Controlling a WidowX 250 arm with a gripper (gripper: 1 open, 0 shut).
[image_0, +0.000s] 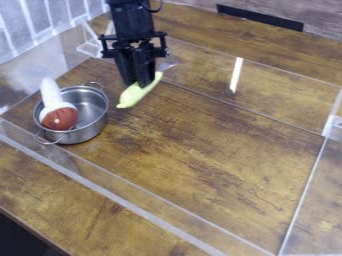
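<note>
The black gripper hangs over the wooden table at upper centre, holding a pale yellow-green elongated object that slants down to the left from beneath its fingers. Whether the object is clear of the table is hard to tell. Left of it is a steel pot with two handles, holding a red round item and a white elongated item.
Clear acrylic walls surround the work area, with a dark slot at the back right of the wooden surface. The middle and right of the table are bare.
</note>
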